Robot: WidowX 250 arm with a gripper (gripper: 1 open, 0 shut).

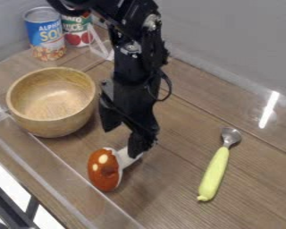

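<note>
My black gripper (pixel 124 127) hangs over the middle of the table with its fingers open. Just below and in front of it lies an orange-brown object with light spots (pixel 105 172) and a whitish part reaching up toward the fingers; whether they touch is unclear. A wooden bowl (pixel 49 110) sits to the left of the gripper. A utensil with a pale yellow-green handle (pixel 214 172) and a metal head lies apart on the right.
An Alpha soup can (pixel 46 34) and a red-labelled can (pixel 78 25) stand at the back left. Walls border the table (pixel 236 125) behind. The table right of the gripper is mostly clear.
</note>
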